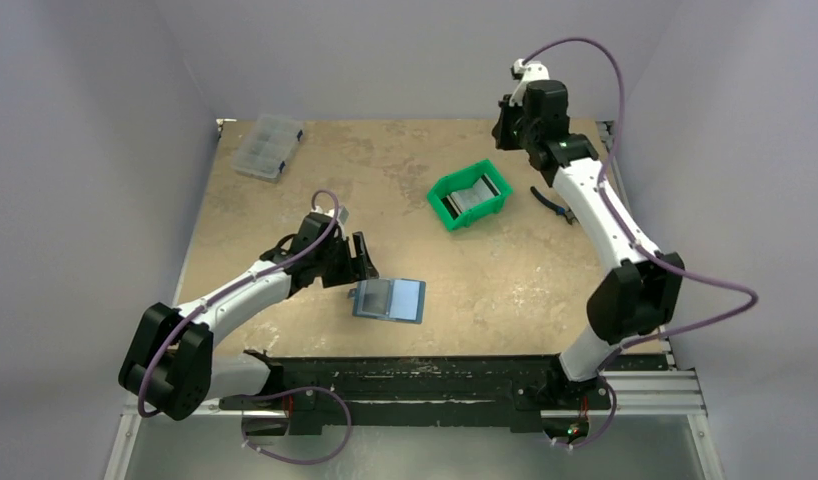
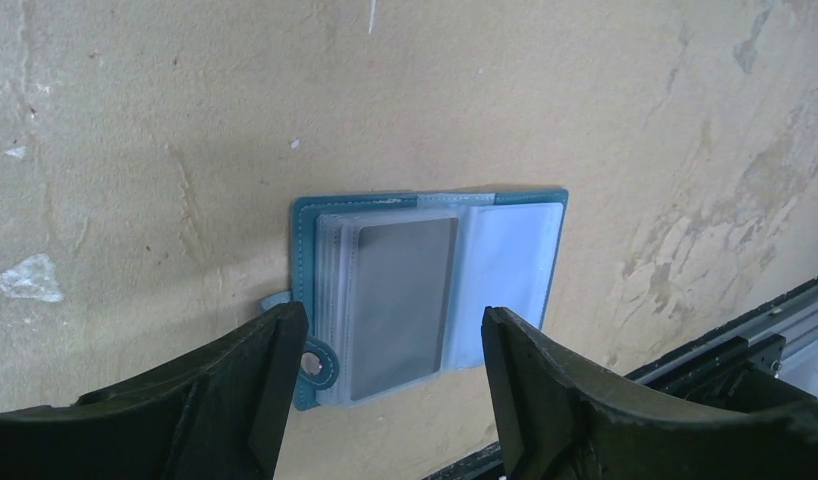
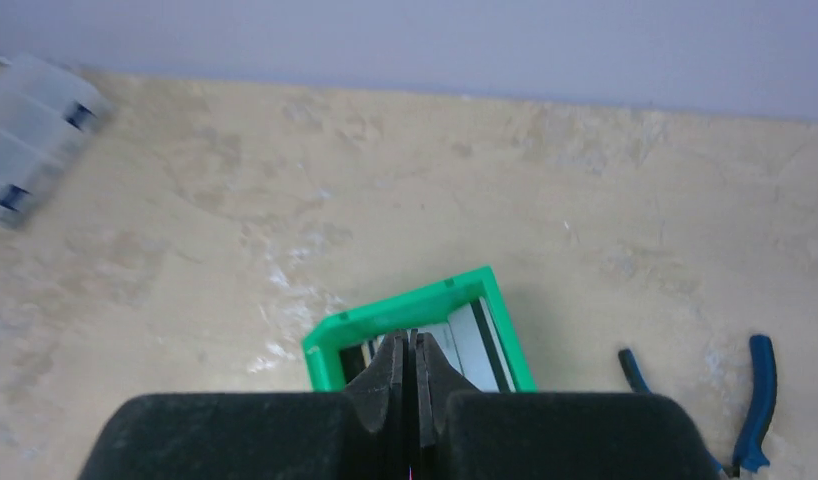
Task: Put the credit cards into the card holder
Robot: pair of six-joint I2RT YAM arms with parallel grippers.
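Credit cards (image 1: 475, 194) lie in the green tray (image 3: 395, 306), a white one (image 3: 473, 345) with a dark stripe against the tray's right side. My right gripper (image 1: 500, 141) is up beyond the tray's back edge in the top view. Its fingertips (image 3: 398, 350) meet with no card between them, hiding part of the tray in the right wrist view. The blue card holder (image 1: 407, 300) lies unfolded on the table, its clear sleeves (image 2: 400, 290) facing up. My left gripper stands open above the holder, fingers apart and empty.
A clear plastic box (image 1: 268, 147) stands at the back left. Blue-handled pliers (image 1: 551, 204) rest right of the tray. Bare tabletop (image 1: 475, 285) separates holder and tray.
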